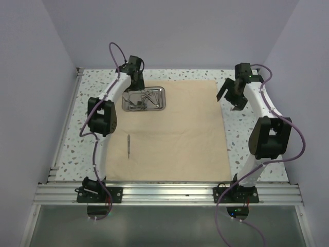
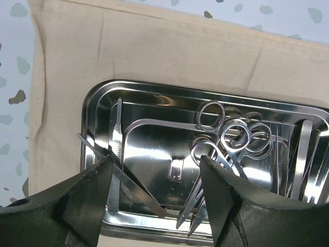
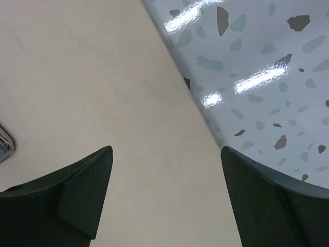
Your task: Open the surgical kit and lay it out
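Observation:
The steel tray [image 1: 160,107] lies on a beige cloth [image 1: 169,144] and holds scissors [image 2: 235,135], straight slim instruments [image 2: 303,154] and thin handles at its left end. My left gripper hangs over the tray, part open, its fingers above the instruments, with nothing visibly held. One slim instrument [image 1: 128,146] lies alone on the cloth below the tray. My right gripper stands open at the cloth's right edge, empty.
The middle and lower right of the cloth are bare. A speckled table [image 1: 241,139] surrounds the cloth, with walls at the sides and back.

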